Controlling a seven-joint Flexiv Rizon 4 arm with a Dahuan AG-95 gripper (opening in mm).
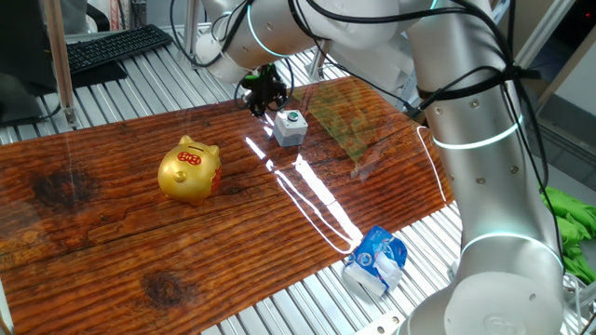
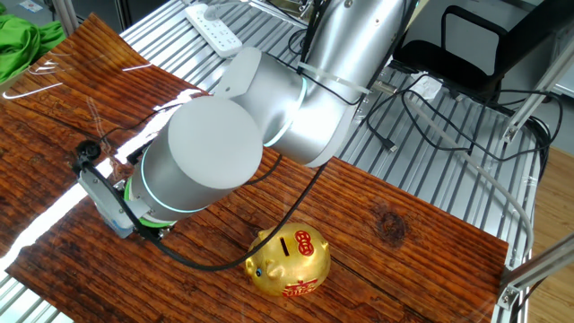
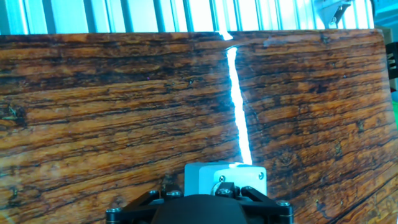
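Observation:
A small pale grey box with a green button (image 1: 291, 128) stands on the wooden tabletop near its far edge. My gripper (image 1: 264, 100) hangs just behind it and to its left in exterior view 1, seemingly apart from the box. In the wrist view the box (image 3: 227, 177) shows at the bottom centre, its lower part covered by the black gripper. Whether the fingers are parted or together is not clear from these views. A golden piggy bank (image 1: 190, 171) with red markings sits upright to the left; exterior view 2 shows the bank (image 2: 289, 260) below the arm.
A blue and white packet (image 1: 376, 260) lies at the table's near right edge, beside a thin white cable. Black cables loop from the arm (image 2: 202, 144). Wide bare wood lies in front of the piggy bank. A keyboard (image 1: 116, 46) rests beyond the table.

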